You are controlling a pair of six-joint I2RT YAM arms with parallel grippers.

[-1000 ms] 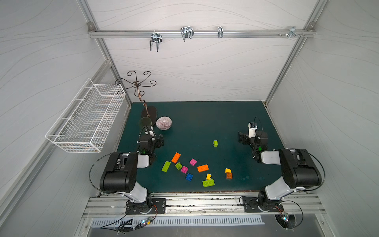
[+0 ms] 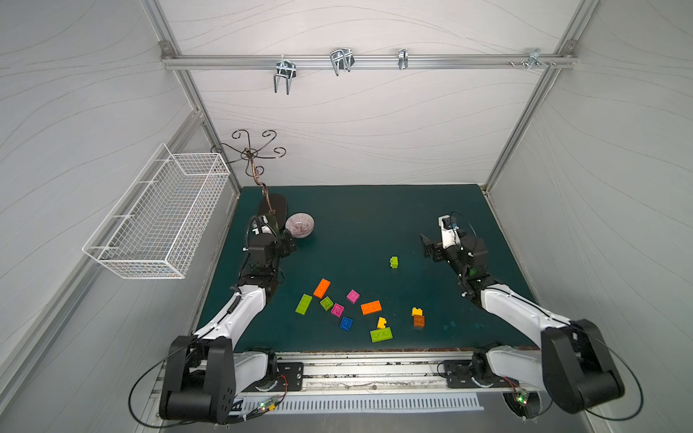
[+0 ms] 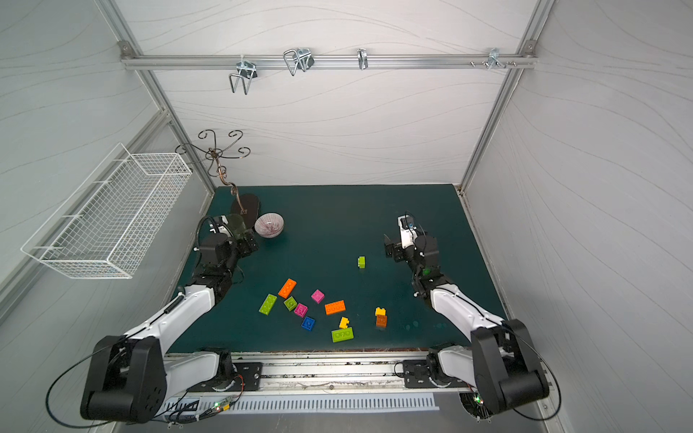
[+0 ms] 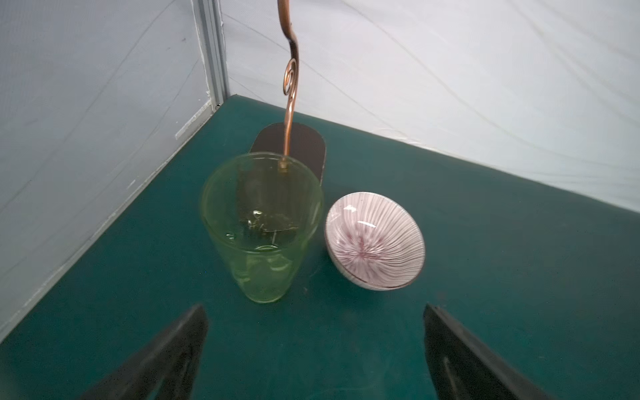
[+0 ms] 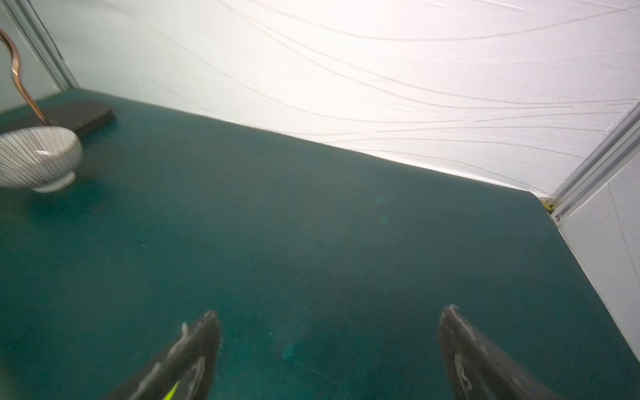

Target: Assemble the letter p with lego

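Note:
Loose lego bricks lie scattered over the front middle of the table. Among them are a long green brick (image 2: 304, 304), an orange brick (image 2: 322, 288), a second orange brick (image 2: 371, 307), two pink ones, a blue brick (image 2: 346, 323) and another long green brick (image 2: 381, 335). A yellow piece (image 2: 417, 311) touches a darker orange brick (image 2: 418, 322). One small lime brick (image 2: 393, 262) lies apart, farther back. My left gripper is open and empty, facing the glass and bowl. Open as well, my right gripper has only bare table between its fingers.
A green glass (image 4: 263, 226), a striped bowl (image 4: 374, 240) and a metal stand (image 2: 272, 208) occupy the back left. A wire basket (image 2: 162, 216) hangs on the left wall. The back middle and right of the table are clear.
Both arms have stretched out from their folded poses. The right gripper has shifted left and slightly back; the left one slightly left and back. The bricks have not moved.

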